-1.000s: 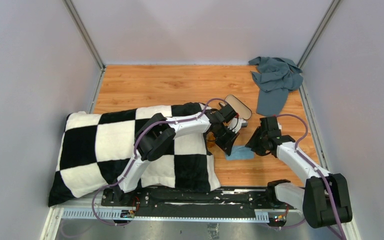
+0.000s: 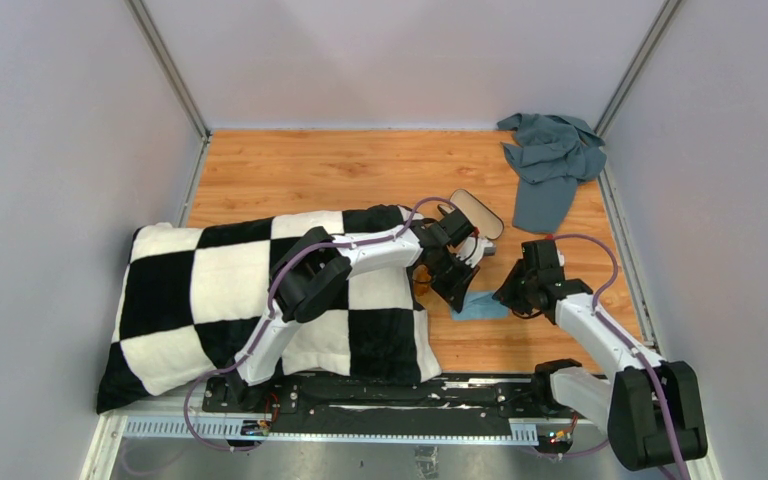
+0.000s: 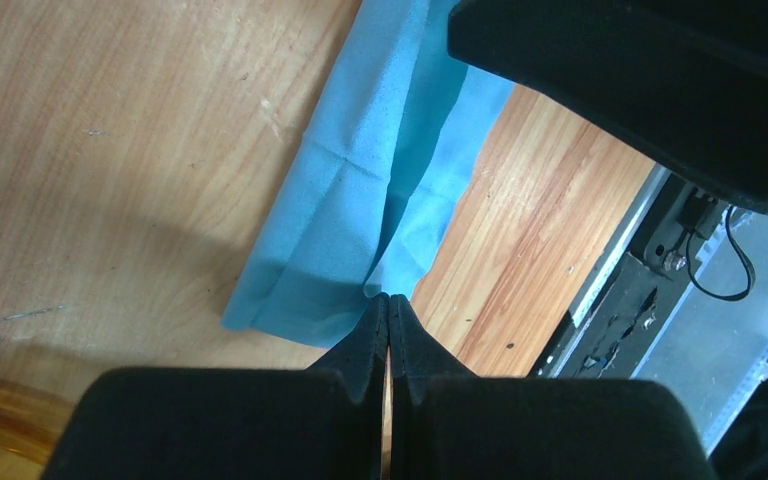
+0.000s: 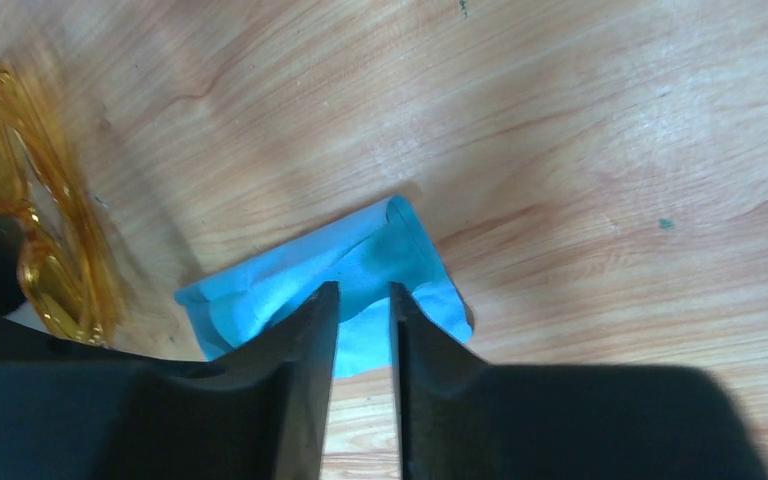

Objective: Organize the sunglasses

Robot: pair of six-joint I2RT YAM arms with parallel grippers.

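Observation:
A small blue cloth [image 2: 479, 307], folded over itself, lies on the wooden table between my two grippers. In the left wrist view the tips of my left gripper are shut at one end of the blue cloth [image 3: 345, 200]; whether they pinch its edge is not clear. My right gripper is partly open above the cloth [image 4: 380, 260], with nothing seen held between its fingers. Orange-framed sunglasses [image 4: 35, 200] show at the left of the right wrist view, partly cut off. From above, the left arm mostly covers them. An open sunglasses case [image 2: 477, 214] rests behind the left gripper.
A black-and-white checkered blanket [image 2: 260, 290] fills the table's left side beneath the left arm. Crumpled grey-blue fabric [image 2: 550, 165] lies at the back right. Bare wood [image 2: 360, 165] stretches along the back of the table.
My right gripper has shifted only slightly near the cloth's right end. The left arm, the cloth and the case look unmoved.

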